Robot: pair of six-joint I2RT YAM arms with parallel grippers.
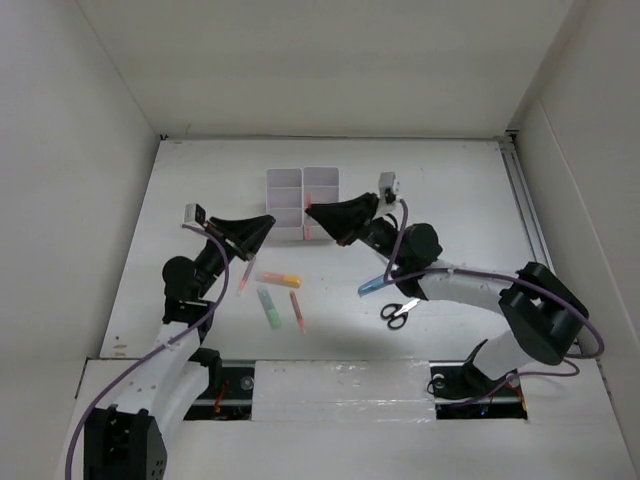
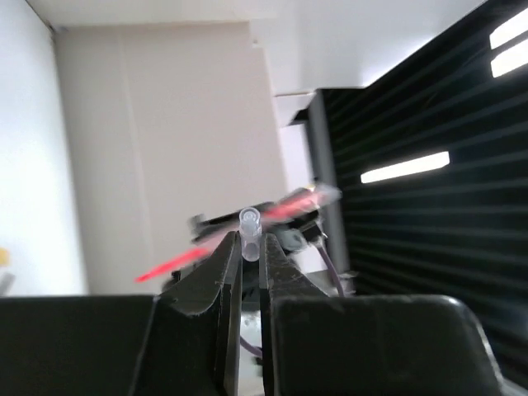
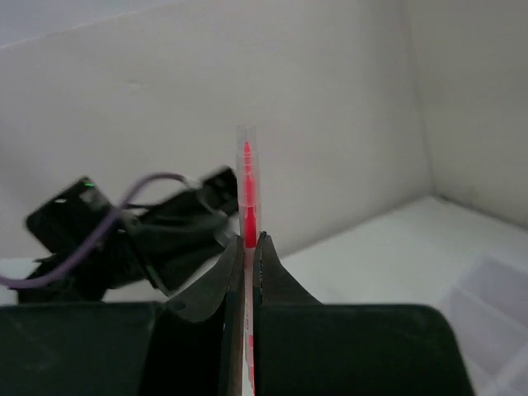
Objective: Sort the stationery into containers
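Note:
In the top view my right gripper point(image 1: 309, 209) is shut on a slim red pen point(image 3: 249, 194), which lies across the line of its fingers with a clear end out to one side. My left gripper point(image 1: 271, 219) is shut on a small clear piece point(image 2: 250, 224), which looks like a cap; most of it is hidden between the fingers. The tips of the two grippers are apart. Behind them sits the white divided container point(image 1: 284, 177), partly covered by the right gripper and pen. No contents show in its visible compartments.
Loose on the table lie an orange marker point(image 1: 278, 280), a green one point(image 1: 269, 308), a red pen point(image 1: 298, 312) and a pink pen point(image 1: 246, 276). A blue item point(image 1: 374, 286) and scissors point(image 1: 400, 313) are under or near the right arm. The back right is clear.

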